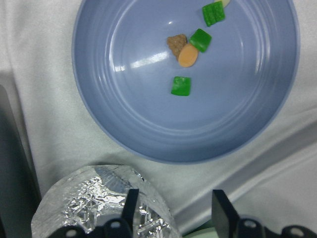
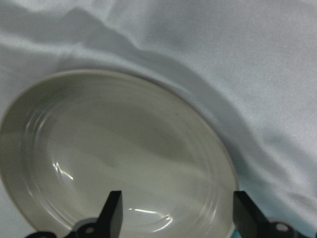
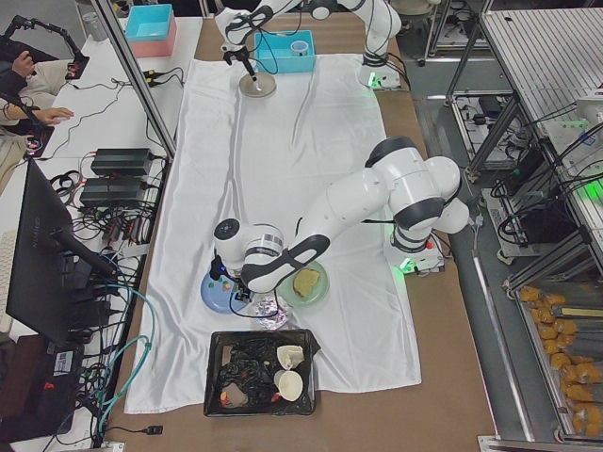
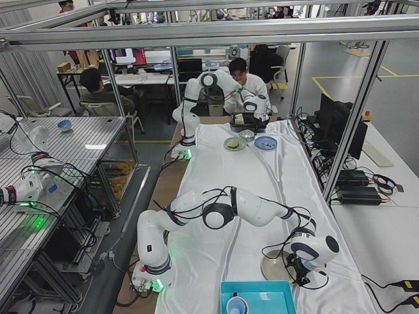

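A blue plate with several food pieces, green squares, an orange disc and a brown lump, lies below my left gripper. The gripper stands open, over a foil-covered item near the plate. A green plate with a yellow piece lies beside them. At the other end of the cloth, my right gripper is open above a beige plate; nothing shows between its fingers.
A black tray with cups and dark bags sits beyond the left arm. A turquoise bin with a mug stands beside the right arm. The middle of the white cloth is clear. A monitor and cables line one side.
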